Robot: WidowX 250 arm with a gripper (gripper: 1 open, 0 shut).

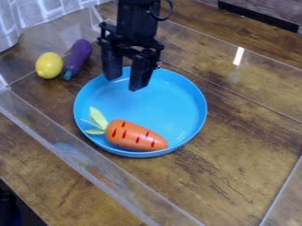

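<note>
My black gripper (126,67) hangs over the back part of a blue plate (169,104), its fingers apart and pointing down, with nothing seen between them. An orange toy carrot (133,134) with pale green leaves lies on the front left of the plate. A purple toy eggplant (77,58) and a yellow toy lemon (49,65) lie on the wooden surface left of my gripper, off the plate.
A clear plastic edge (67,152) runs diagonally along the lower left. The wooden table (236,154) is bare to the right of the plate. A white and grey checked cloth hangs at the top left corner.
</note>
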